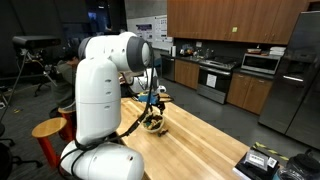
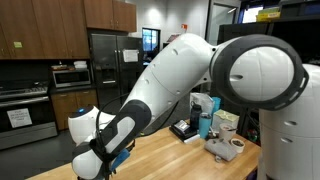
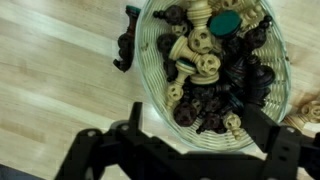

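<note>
A round wicker basket (image 3: 153,95) fills much of the wrist view, holding a jumble of dark and light wooden chess pieces (image 3: 205,62). My gripper stands open over the near side of the basket, one finger to each side and nothing between them. A dark chess piece (image 3: 128,38) lies on the table to the left, outside the basket. Light pieces (image 3: 303,115) lie beyond its right side. In exterior view 1 the basket (image 1: 153,125) sits on the table below the gripper. In exterior view 2 the arm hides the basket.
The wooden table (image 1: 200,150) has a broad bare stretch to the right of the basket in exterior view 1. A black device (image 1: 258,163) rests at the near right edge. Cups and a teal container (image 2: 205,126) stand on the table's right part in exterior view 2.
</note>
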